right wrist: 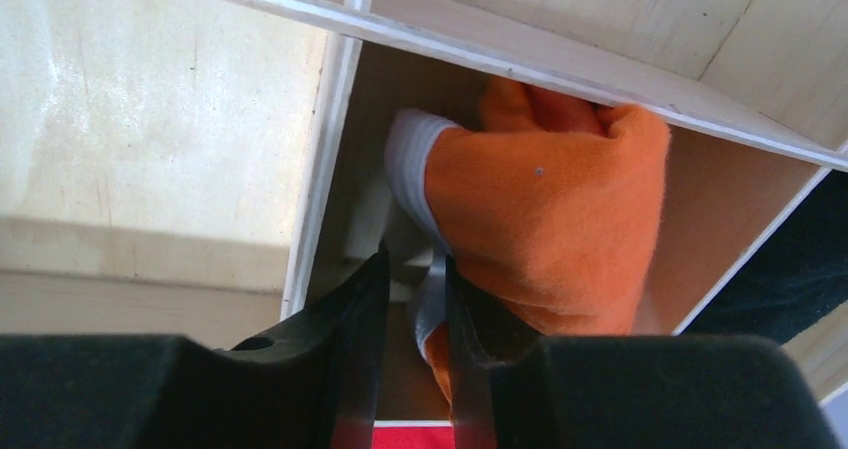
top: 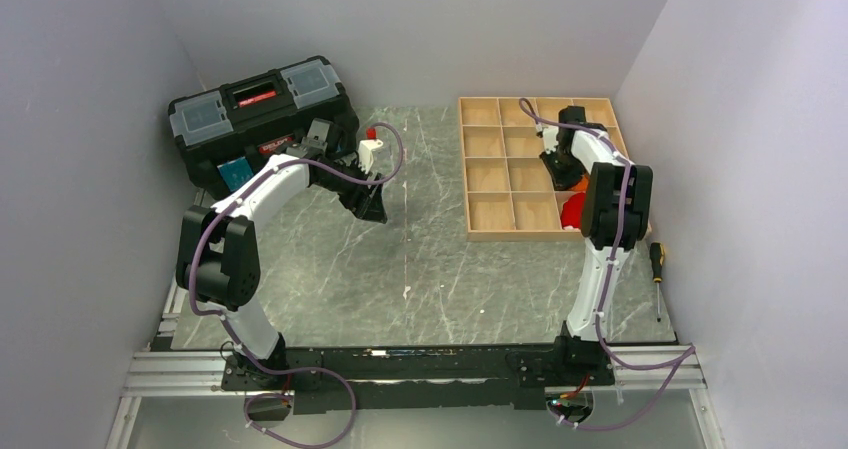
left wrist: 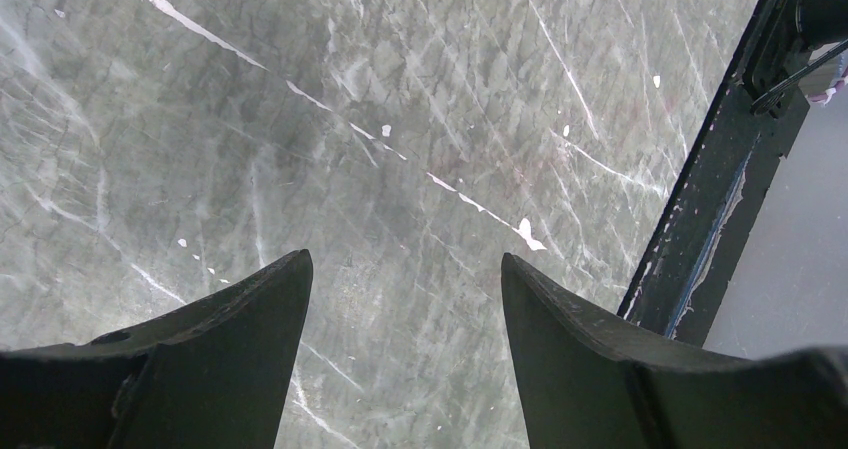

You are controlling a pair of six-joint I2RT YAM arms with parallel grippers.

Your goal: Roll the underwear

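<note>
Orange underwear with a whitish waistband [right wrist: 545, 204] sits folded inside a compartment of the wooden organizer [top: 514, 236]. My right gripper points down at the waistband side of it, fingers partly open. A strip of the pale band shows in the gap beside the right-hand finger [right wrist: 470, 359]; whether it is touched I cannot tell. From above, the arm hides most of the orange cloth [top: 580, 184]. Over bare table at the left, my left gripper hangs open with nothing between its fingers.
Red cloth [top: 572, 211] lies in the front row's second compartment from the right, dark cloth [right wrist: 785, 259] in another one. Several compartments on the left are empty. A toolbox [top: 262, 109] stands back left, a screwdriver [top: 657, 259] at the right. The middle table is clear.
</note>
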